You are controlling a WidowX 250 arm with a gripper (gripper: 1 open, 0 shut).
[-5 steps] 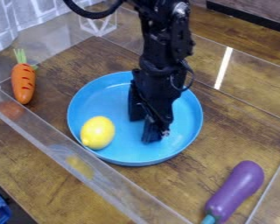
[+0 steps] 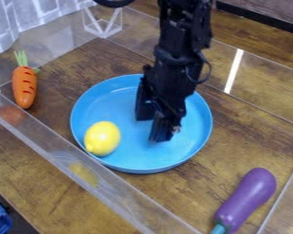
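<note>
The black gripper [image 2: 161,110] reaches down from the top middle into a blue plate [image 2: 136,160] on the wooden table. Its fingertips are over the plate's middle and right; the dark shapes blur together, so its opening and anything between the fingers cannot be made out. A yellow lemon-like object [image 2: 103,138] lies at the left side of the plate.
An orange carrot [image 2: 26,84] lies at the left. A purple eggplant [image 2: 247,201] lies at the lower right. Clear plastic edges run along the lower left and right. The wooden table is clear at the upper right and upper left.
The gripper has shifted and looks slightly raised from the plate, with more blur now. The plate, lemon-like object, carrot and eggplant stay where they were.
</note>
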